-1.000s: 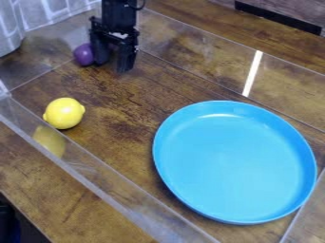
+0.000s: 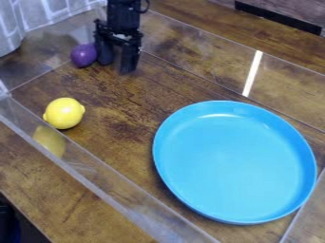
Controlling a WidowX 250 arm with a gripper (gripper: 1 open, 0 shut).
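Observation:
My black gripper (image 2: 117, 57) is low at the upper left, just right of a small purple object (image 2: 83, 55), close to it or touching; whether its fingers are open or shut is hard to make out. A yellow lemon (image 2: 64, 113) lies on the wooden table at the left, and a large blue plate (image 2: 234, 159) takes up the lower right.
A clear plastic barrier (image 2: 89, 190) runs along the lower left edge. A pale object (image 2: 15, 24) stands at the top left corner. A white strip (image 2: 252, 74) lies at upper right. The middle of the table is bare.
The gripper has shifted slightly, and more of the purple object shows to its left. The lemon and plate are unmoved.

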